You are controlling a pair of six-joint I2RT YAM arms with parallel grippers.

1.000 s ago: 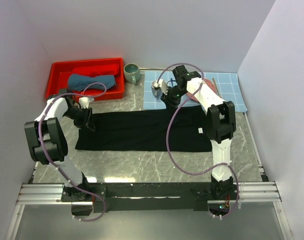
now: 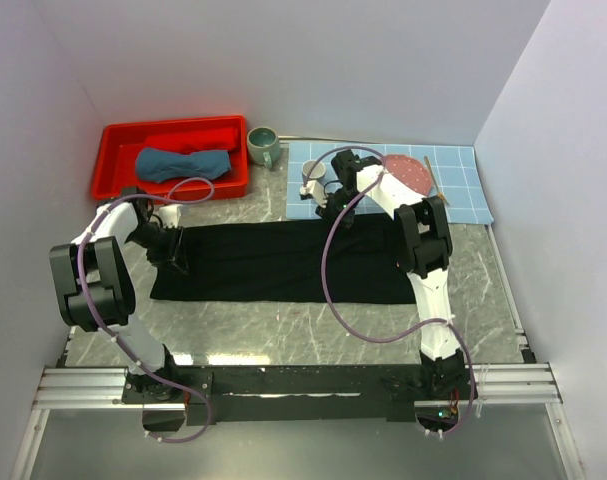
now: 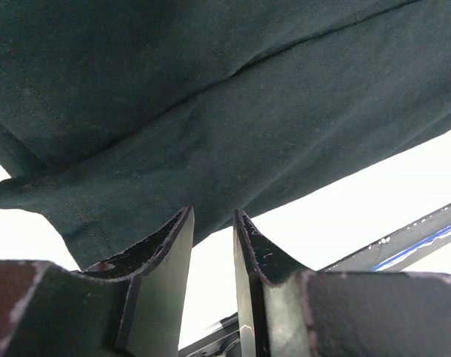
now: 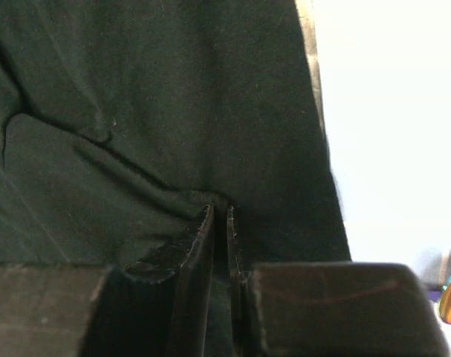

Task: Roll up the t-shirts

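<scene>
A black t-shirt [image 2: 253, 265] lies flattened into a long strip across the table. My left gripper [image 2: 181, 266] is over its left end; in the left wrist view, the gripper is part open, its tips at the cloth's edge with a gap between them. Over the strip's upper edge, right of centre, is my right gripper [image 2: 345, 224]. In the right wrist view its tips [image 4: 221, 210] stand close together where a crease in the shirt [image 4: 158, 134] ends. Whether cloth is pinched there cannot be made out.
At the back left a red tray [image 2: 108, 165] holds a rolled blue cloth [image 2: 183, 165] and a red one. Beside it stand a green mug [image 2: 264, 147] and a blue tiled mat [image 2: 463, 180] with a white cup and a reddish round item. Bare marble [image 2: 253, 330] lies in front of the shirt.
My right arm has moved slightly left and its gripper has come down onto the shirt. The left arm has barely moved.
</scene>
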